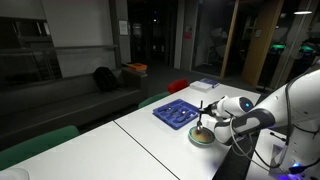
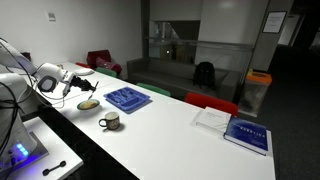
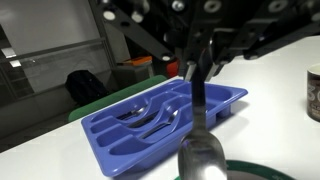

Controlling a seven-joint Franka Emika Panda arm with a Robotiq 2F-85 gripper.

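My gripper is shut on the handle of a metal spoon, whose bowl hangs downward in the wrist view. Below and behind the spoon shows the green rim of a round plate. In exterior view 1 the gripper is over the plate, with the spoon tip low near it; touching or apart I cannot tell. The plate has something brownish in its middle. A blue cutlery tray with several compartments lies beyond the spoon, pieces of cutlery inside.
A patterned mug stands on the white table near the plate. Farther along in exterior view 2 lie a white book and a blue book. The table's wide middle is bare. Chairs and a sofa stand behind it.
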